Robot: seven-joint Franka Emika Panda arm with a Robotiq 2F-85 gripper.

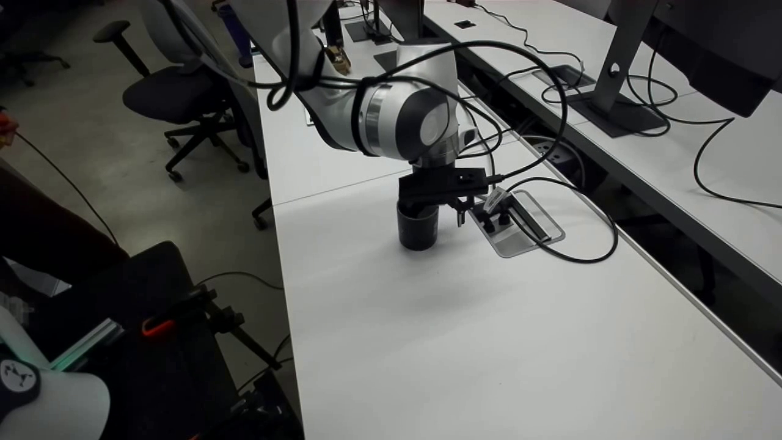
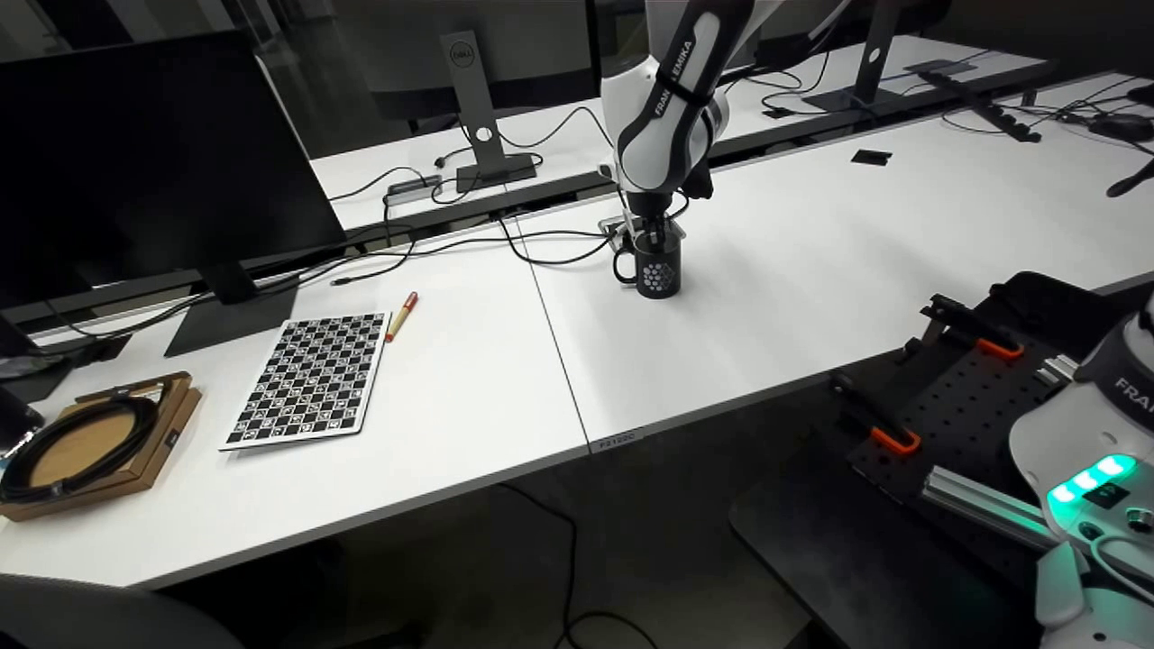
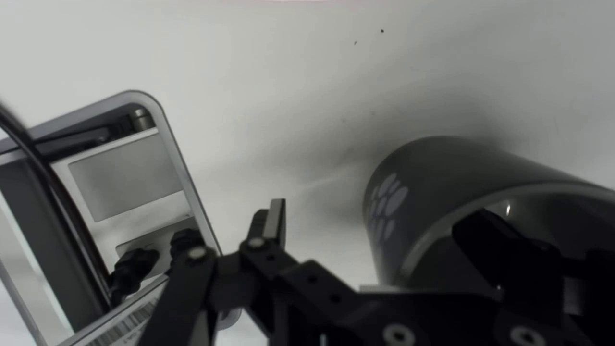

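A dark mug [image 1: 418, 228] with a pale dotted pattern stands upright on the white table. Its handle [image 2: 623, 263] sticks out to the left in exterior view 2. Over its rim hangs my gripper, fingers apart so that they straddle the mug's wall. In the wrist view one finger [image 3: 271, 225] is outside the mug, with a gap between it and the wall. The other reaches in over the mug's opening; whether it touches the inside I cannot tell.
Right beside the mug is a metal socket panel [image 1: 539, 211] with plugs and a looping black cable [image 1: 586, 261]. A checkered board [image 2: 308, 379] and a marker [image 2: 401, 317] lie farther off. In exterior view 1 the table's near part is clear.
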